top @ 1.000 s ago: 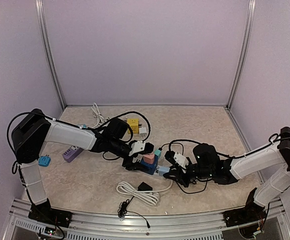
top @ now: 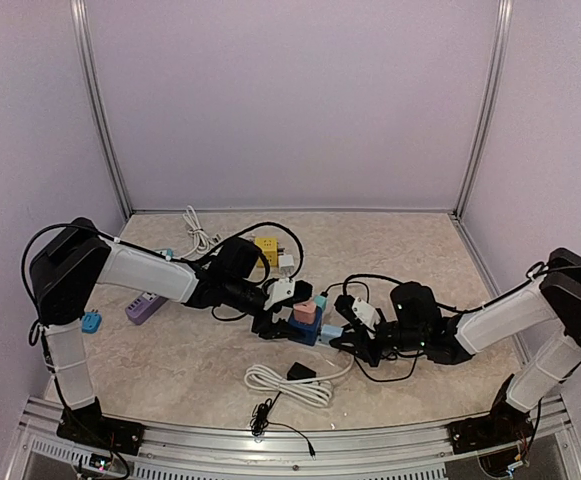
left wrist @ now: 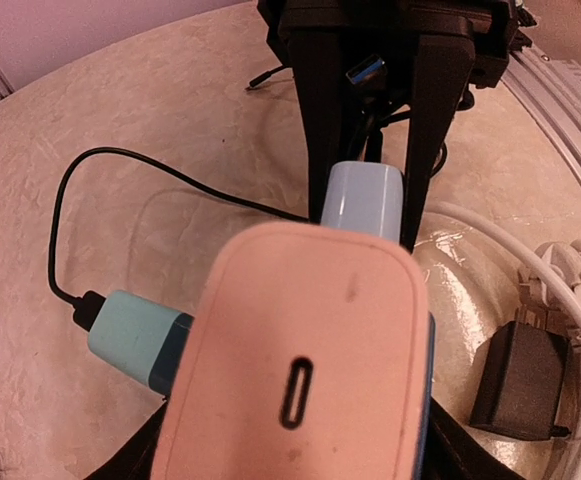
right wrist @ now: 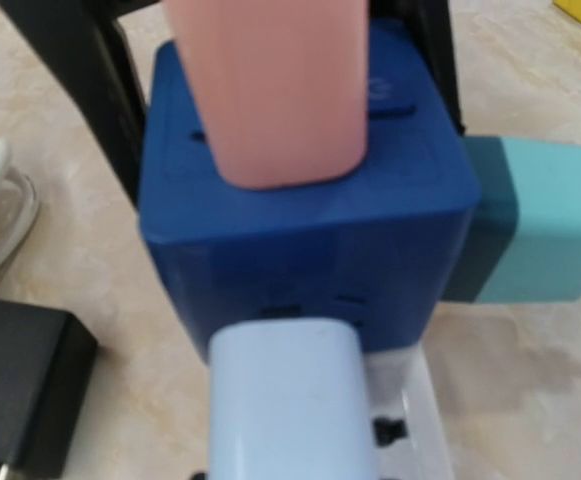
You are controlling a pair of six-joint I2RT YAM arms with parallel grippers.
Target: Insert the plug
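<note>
In the top view my left gripper (top: 288, 320) is shut on a dark blue cube socket (right wrist: 315, 265), whose sides its black fingers (right wrist: 125, 110) flank. A pink plug (left wrist: 295, 350) sits on the cube's top, and a teal plug (right wrist: 555, 220) sticks out of one side. My right gripper is shut on a pale blue plug (right wrist: 288, 410). That plug faces the cube's right side, close up, just below some dark slots (right wrist: 282, 312) in the face. Its prongs are hidden, so I cannot tell whether they enter the cube.
A white cable coil (top: 288, 385) and a black adapter (top: 300, 371) lie in front of the cube. Behind it are a yellow block (top: 267, 250) and a white plug (top: 286, 264). A purple strip (top: 146, 306) lies to the left. Open table lies at back right.
The cube and the pale blue plug have both shifted slightly right and back, still in their grippers. The white coil and black adapter have slid a little right too.
</note>
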